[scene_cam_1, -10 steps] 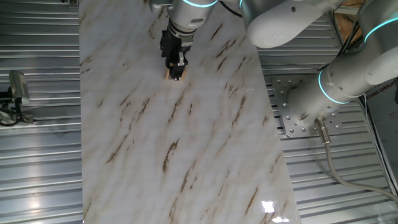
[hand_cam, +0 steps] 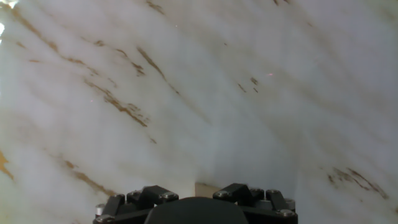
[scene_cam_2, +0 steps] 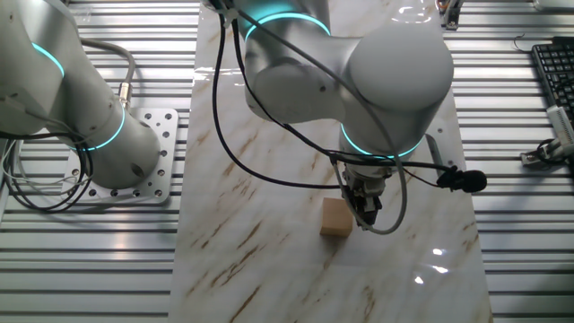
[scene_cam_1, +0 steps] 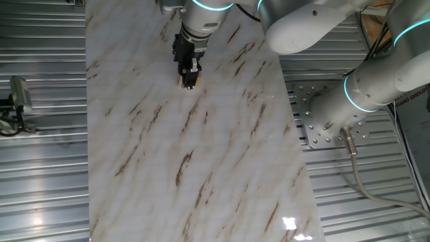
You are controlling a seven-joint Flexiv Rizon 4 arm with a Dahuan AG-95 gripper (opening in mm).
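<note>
A small tan wooden block (scene_cam_2: 337, 218) rests on the marble-patterned tabletop (scene_cam_2: 260, 215). My gripper (scene_cam_2: 366, 218) is close beside it, overlapping the block's right side in exterior view 2. From exterior view 1, the gripper (scene_cam_1: 190, 84) covers most of the block (scene_cam_1: 180, 82), leaving only thin tan edges. At the bottom of the wrist view, my gripper shows its two black fingers apart, so it looks open. One corner of the block (hand_cam: 204, 188) appears between them, nearer the right finger, with bare table on its left. The fingertips' contact with the block is hidden.
Most of the marble board (scene_cam_1: 201, 148) is clear. Slatted metal surface (scene_cam_1: 44, 175) flanks it on both sides. Loose cables (scene_cam_2: 224, 135) hang along the arm, near the gripper. A keyboard (scene_cam_2: 556, 76) lies off the board in exterior view 2.
Over the last second my gripper has shifted slightly downward in exterior view 1, covering a little more of the block. Between about a second ago and now, almost nothing differs.
</note>
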